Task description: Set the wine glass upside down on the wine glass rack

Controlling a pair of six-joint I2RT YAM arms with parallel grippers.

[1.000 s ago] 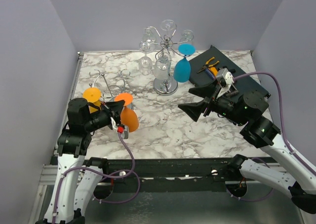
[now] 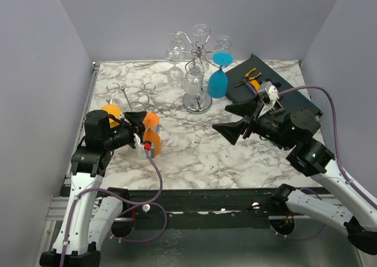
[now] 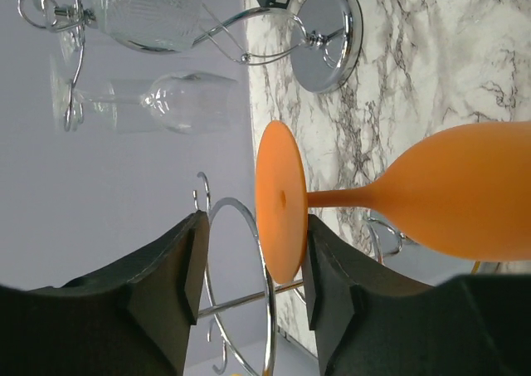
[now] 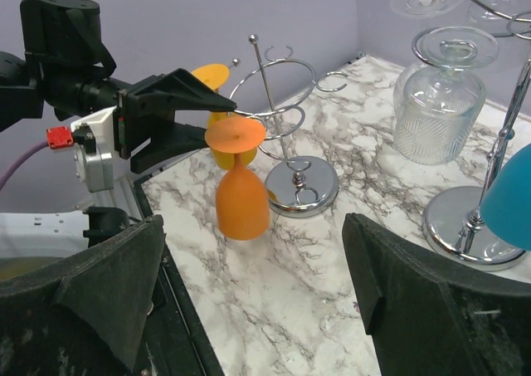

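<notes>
An orange wine glass is upside down, its round base on top and bowl below, beside the low chrome rack. My left gripper is at the base, fingers parted; in the left wrist view the base shows between them, overlapping the right-hand finger. Seen from the right wrist, the bowl hangs at the rack's near side, left of the rack's round foot. I cannot tell whether the stem sits in a hook. My right gripper is open and empty over the table.
A yellow glass is by the low rack, close to my left gripper. Clear glasses and a blue glass hang on the taller rack. Tools lie on a dark mat. The front middle of the table is free.
The left fingers have spread and shifted slightly to the back left. The orange glass's base has moved a little toward the front and right. My right arm is still.
</notes>
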